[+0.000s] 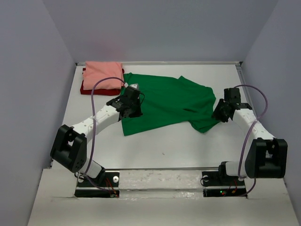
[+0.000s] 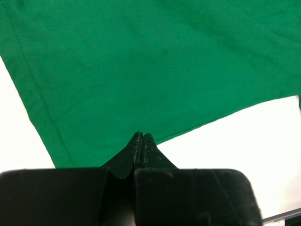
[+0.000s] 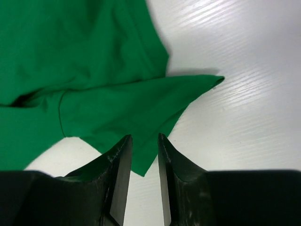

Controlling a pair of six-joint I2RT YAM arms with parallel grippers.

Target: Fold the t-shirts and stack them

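A green t-shirt (image 1: 160, 99) lies spread over the middle of the table, its right end bunched into folds with a narrow flap (image 3: 141, 113). My left gripper is shut, with nothing visible between its fingers, over the shirt's left part near its lower edge. My right gripper is part open over the shirt's folded right end, its fingertips apart and nothing seen held between them.
At the back left sits a folded pink cloth (image 1: 101, 73) on a red one (image 1: 87, 92). The table (image 1: 160, 150) is bare along the front and at the right. Grey walls enclose the back and sides.
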